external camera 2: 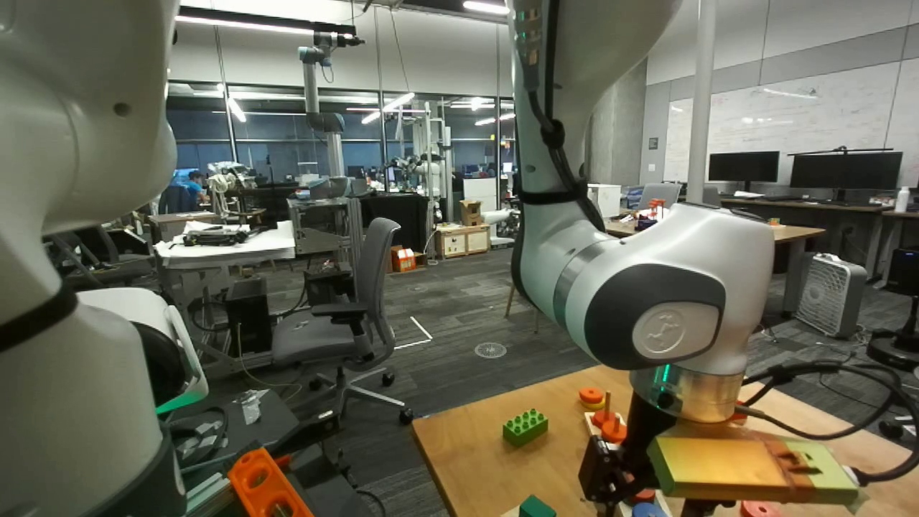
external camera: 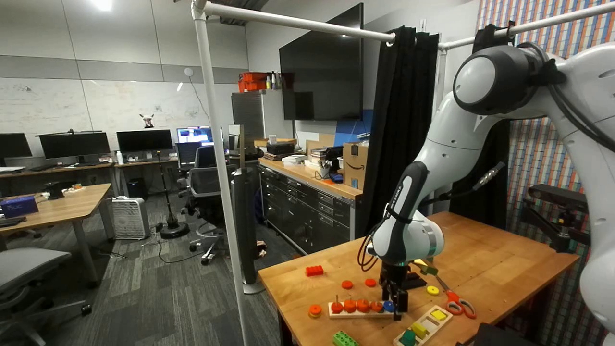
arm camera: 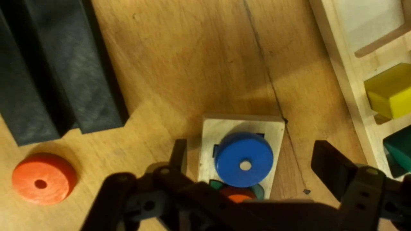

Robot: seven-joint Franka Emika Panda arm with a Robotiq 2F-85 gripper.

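Observation:
A blue disc (arm camera: 243, 159) sits on the peg at one end of a pale wooden peg board (arm camera: 241, 121), the peg's tip showing through its hole. My gripper is open, its two fingers apart on either side of the disc and not touching it. In exterior view 1 the gripper (external camera: 395, 305) is low over that end of the board, partly covering the blue disc (external camera: 389, 306). Red-orange discs (external camera: 363, 305) stand along the rest of the board. A loose orange disc (arm camera: 44, 178) lies flat on the table to the left in the wrist view.
A shape tray (arm camera: 346, 82) with yellow and green blocks lies close by on the right. A black grooved block (arm camera: 86, 77), scissors (external camera: 455, 302), a yellow ring (external camera: 433, 290), a green brick (external camera 2: 525, 427) and a red brick (external camera: 314, 270) lie around. The table's far right is clear.

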